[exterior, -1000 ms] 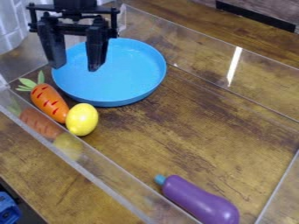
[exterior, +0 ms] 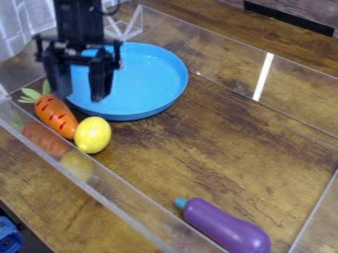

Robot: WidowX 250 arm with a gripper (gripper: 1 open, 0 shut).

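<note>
My black gripper (exterior: 77, 69) hangs at the upper left over the left part of a blue bowl (exterior: 145, 84), its fingers pointing down and blurred; whether they are open or shut is unclear. A toy carrot (exterior: 55, 117) lies left of and below the bowl, just under the gripper. A yellow lemon (exterior: 93, 134) lies below the bowl, right of the carrot. A purple eggplant (exterior: 224, 225) lies at the bottom right.
A clear low wall (exterior: 119, 198) runs diagonally along the lower left, and another stands at the right. The wooden table (exterior: 211, 148) is otherwise bare in the middle and right. A blue object sits at the bottom left corner.
My gripper has moved downward slightly, its fingers now lower over the bowl's left part and blurred. The carrot, lemon, eggplant and bowl look unmoved.
</note>
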